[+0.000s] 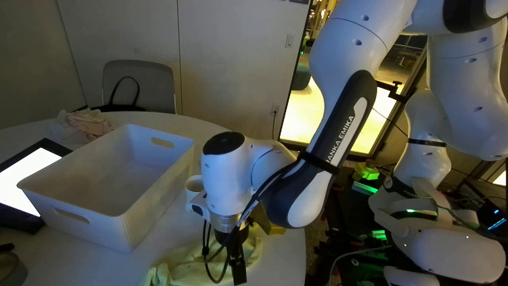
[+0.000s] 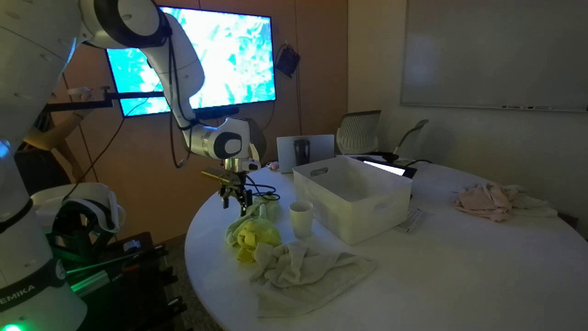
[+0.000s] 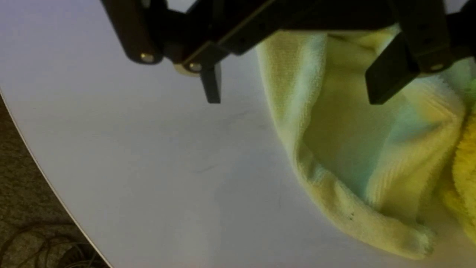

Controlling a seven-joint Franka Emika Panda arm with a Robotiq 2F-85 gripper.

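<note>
My gripper stands open just over the pale yellow-green towel, nothing between its fingers. In the wrist view one fingertip is over the towel and the other over bare table. The second exterior view has the gripper at the towel's side of the table. A bright yellow cloth lies against that towel, with a grey-beige towel spread in front. Beside them stands a white mug. The large white bin looks empty from the first exterior view.
A lit tablet lies at the bin's far side. Pink and white cloths rest farther along the table. The round table's edge runs close to the gripper; bare tabletop shows between edge and towel.
</note>
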